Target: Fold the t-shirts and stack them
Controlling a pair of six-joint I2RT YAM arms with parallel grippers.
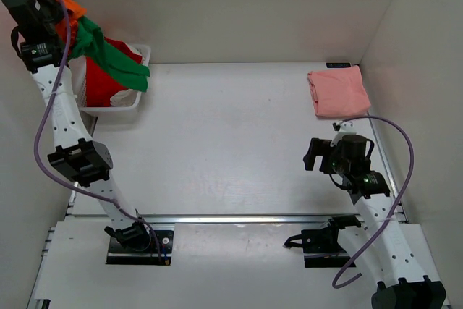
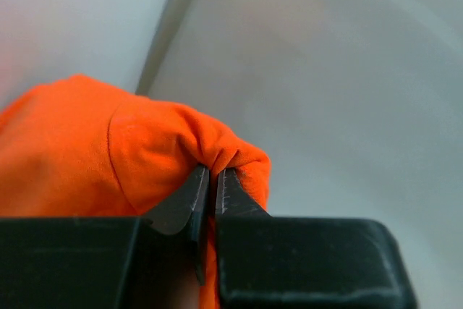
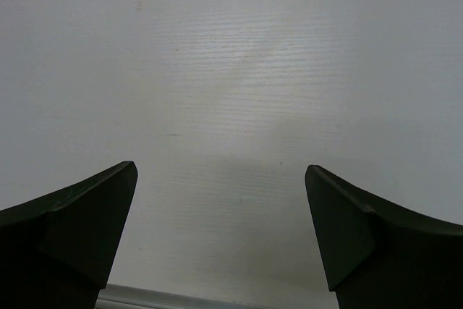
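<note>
High at the back left, my left gripper pinches an orange t shirt (image 2: 123, 142), raised above a white basket (image 1: 134, 110). A green t shirt (image 1: 112, 59) hangs down from beside the orange one over the basket, where red cloth (image 1: 101, 81) and some white cloth (image 1: 123, 97) lie. A pink folded t shirt (image 1: 338, 92) lies flat at the back right of the table. My right gripper is open over bare table near the front right, nothing between its fingers.
The middle of the white table (image 1: 231, 142) is clear. Walls stand at the back and both sides, with a metal rail (image 1: 217, 219) along the front edge.
</note>
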